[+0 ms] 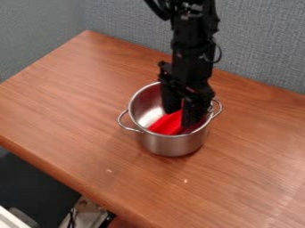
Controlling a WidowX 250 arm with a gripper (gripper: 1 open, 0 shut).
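A steel pot (166,142) with two side handles stands on the wooden table, right of centre. A red block (167,123) lies inside it. My black gripper (181,101) reaches down from above into the pot, over the red block. Its fingertips are partly hidden by the block and pot, so whether it holds the block cannot be seen.
The wooden table (78,107) is clear to the left and right of the pot. A grey padded wall (268,40) stands behind it. The table's front left edge drops to a dark floor with some clutter.
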